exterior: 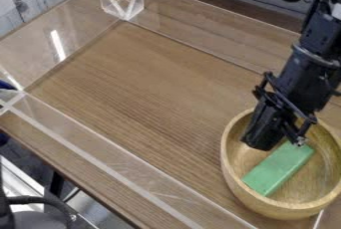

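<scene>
My black gripper (277,128) reaches down from the upper right into the far side of a round beige bowl (298,203) at the lower right. Its fingertips are dark and crowded against the bowl's upper-left interior; they look shut, with nothing visible between them. A green rectangular block (280,168) lies in the bowl just below the fingertips, its upper end partly behind the gripper. Whether the fingers touch it cannot be told.
The wooden tray floor (134,84) is clear to the left and centre, with transparent edges. A clear plastic piece (123,4) stands at the back left. A dark object (27,208) sits at the lower left, outside the tray.
</scene>
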